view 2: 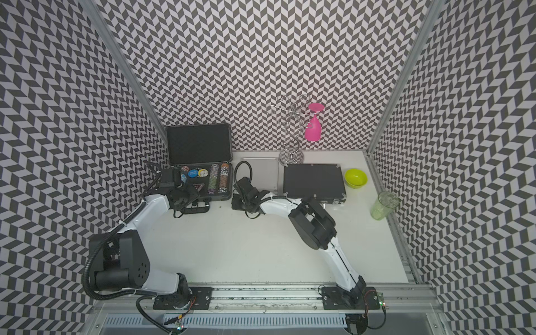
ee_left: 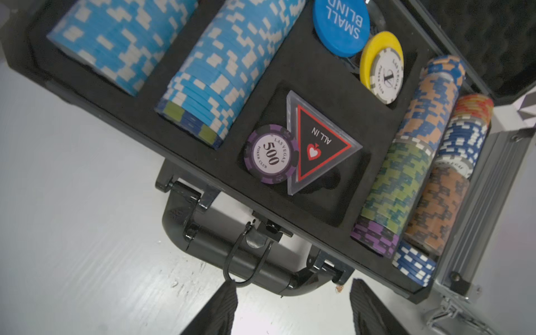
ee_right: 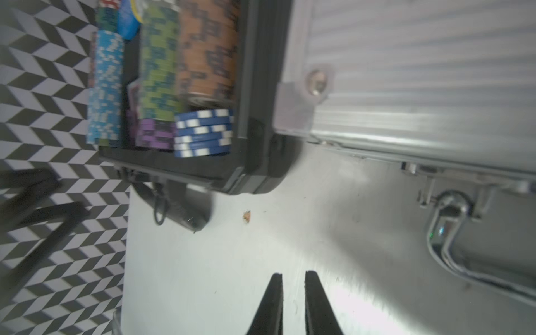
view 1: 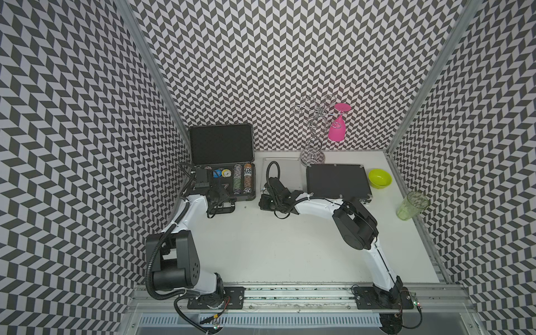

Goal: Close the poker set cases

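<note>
A black poker case [view 1: 221, 142] stands open at the left, its lid raised, chips and a triangular ALL IN piece [ee_left: 316, 142] in its tray. My left gripper is open above the case's front edge and handle [ee_left: 240, 262]. A closed silver case [view 2: 259, 170] lies in the middle, partly hidden by the right arm. My right gripper is part open with nothing between its fingers, low before the silver case's front and beside the open case. A closed black case [view 1: 337, 181] lies at the right.
A wire stand with a pink glass [view 1: 336, 128] is at the back. A green bowl [view 1: 379, 177] and a glass [view 1: 412, 206] stand at the right. The front of the table [view 1: 279, 251] is clear apart from the arms.
</note>
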